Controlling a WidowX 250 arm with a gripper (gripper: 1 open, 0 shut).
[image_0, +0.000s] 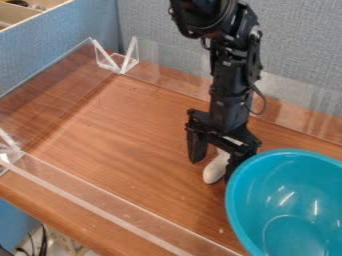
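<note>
My black gripper reaches down at the centre right, just left of the teal bowl. A pale elongated object is held low at its fingers, near the wooden table, and is partly hidden by them. The gripper is shut on it.
A large teal bowl fills the lower right, close beside the gripper. The wooden table is clear to the left, bordered by transparent edging with clear brackets. Cables hang past the lower left edge.
</note>
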